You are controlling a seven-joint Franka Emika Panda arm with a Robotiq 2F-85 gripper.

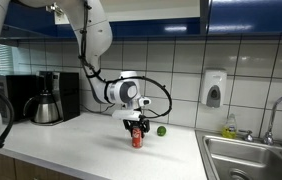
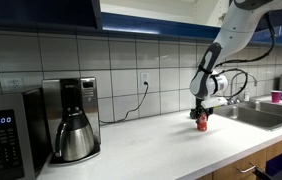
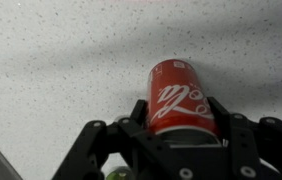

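Note:
A red can with white lettering (image 3: 178, 95) fills the middle of the wrist view, one dark finger (image 3: 121, 132) at its left and the other at its right. My gripper is shut on it near the upper end. Exterior view 1 has the can (image 1: 136, 139) upright below my gripper (image 1: 136, 125), over the white counter. From the other side, the can (image 2: 202, 124) also appears under the gripper (image 2: 200, 112). Whether its base touches the counter I cannot tell.
A round green object (image 1: 161, 130) lies on the counter behind and right of the can. The sink (image 1: 251, 157) is at the far right. A coffee maker (image 2: 75, 118) and microwave (image 2: 13, 128) stand by the wall. Much of the white counter (image 1: 76, 145) is clear.

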